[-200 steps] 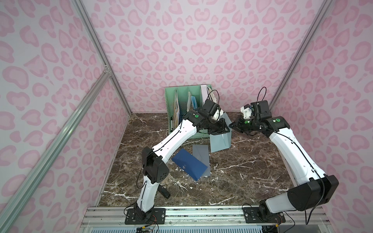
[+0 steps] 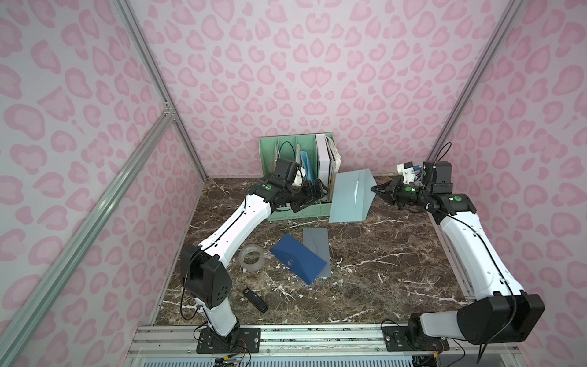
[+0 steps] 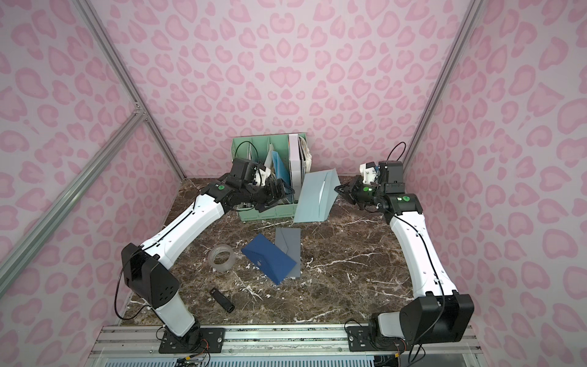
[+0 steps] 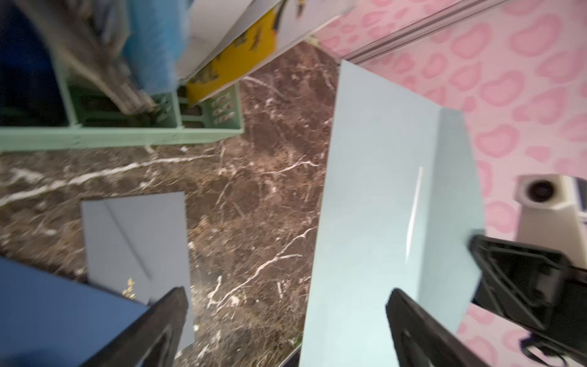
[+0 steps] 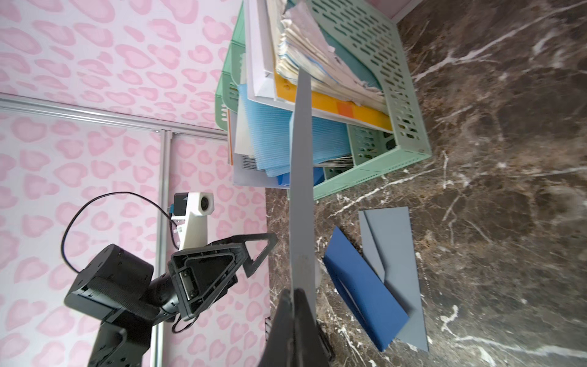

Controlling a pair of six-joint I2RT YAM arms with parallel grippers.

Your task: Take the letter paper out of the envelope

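Note:
A pale blue-grey envelope [image 2: 348,195] [image 3: 311,195] hangs in the air right of the organizer, its edge pinched in my shut right gripper [image 2: 375,189] [image 3: 341,189]; in the right wrist view it appears edge-on. Its face has a long pale slit-like line; whether paper lies inside cannot be told. My left gripper [image 2: 315,195] [image 3: 275,194] is open with nothing between its fingers, left of the envelope, before the organizer.
A green organizer [image 2: 293,211] full of papers stands at the back. A blue envelope [image 2: 296,257] overlaps a grey envelope [image 2: 318,238] on the table. Left are a tape roll [image 2: 250,266] and a black remote [image 2: 255,299]. The table's right side is clear.
My left gripper has pulled back leftward, away from the held envelope. My right gripper has moved slightly right with the envelope, which now hangs higher and shows more of its face.

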